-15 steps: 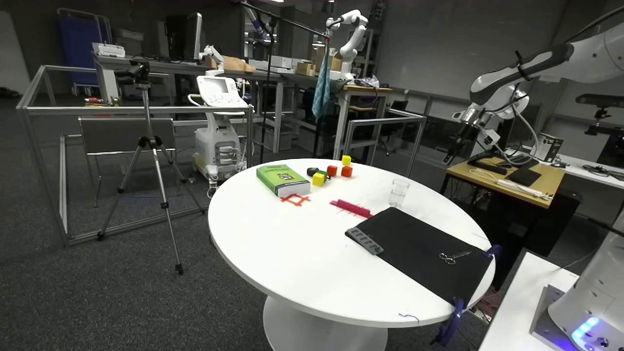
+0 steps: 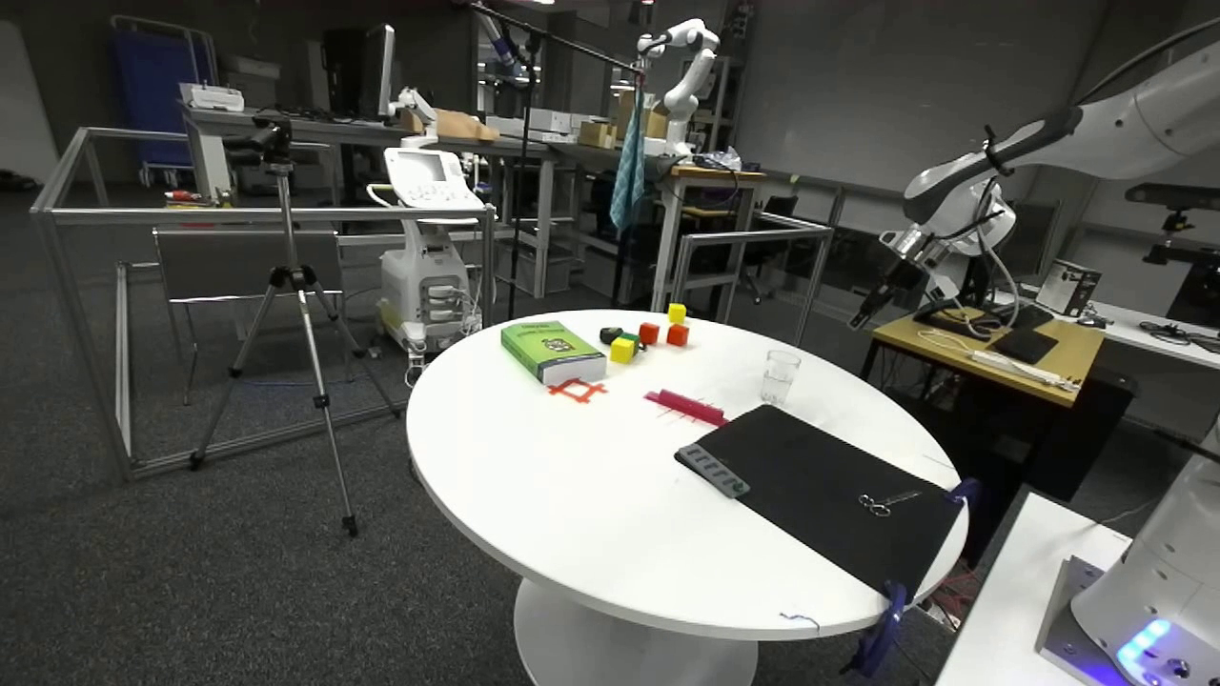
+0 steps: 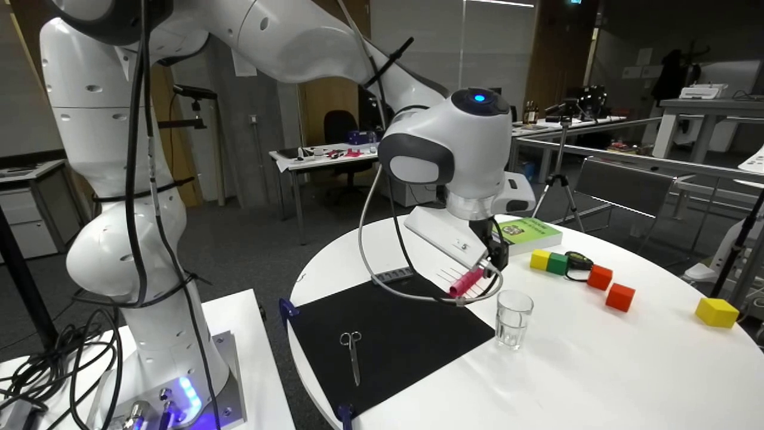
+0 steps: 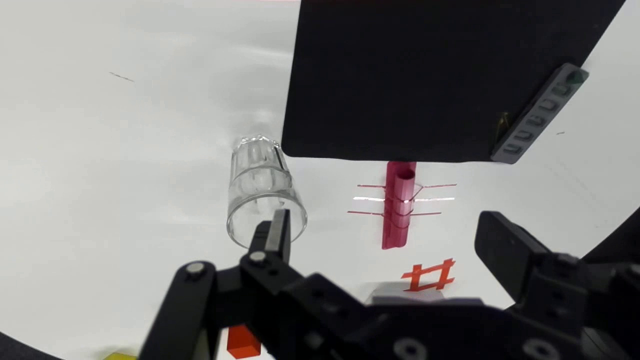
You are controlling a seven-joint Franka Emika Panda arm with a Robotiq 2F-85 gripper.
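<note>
My gripper is open above the round white table, its two black fingers wide apart with nothing held. In exterior view 1 the gripper (image 2: 875,303) hangs well higher than the tabletop. A clear drinking glass (image 4: 264,186) stands upright, partly behind the left finger in the wrist view; exterior view 1 shows the whole glass (image 2: 780,377). Between the fingers, far below, lies a dark pink holder (image 4: 396,207) with thin rods across it. Scissors (image 3: 351,355) rest on the black mat (image 3: 401,344). A grey slotted strip (image 4: 540,114) lies along the mat's edge.
A thick green book (image 2: 554,350) and a red tape mark (image 2: 578,391) lie across the table. Yellow (image 3: 717,312), red (image 3: 620,297) and green (image 3: 557,264) blocks sit near a dark coiled item (image 3: 578,261). Blue clamps (image 2: 881,629) grip the mat at the table edge.
In exterior view 1 my arm and gripper have shifted slightly left, toward the table's middle. The objects on the table have not moved.
</note>
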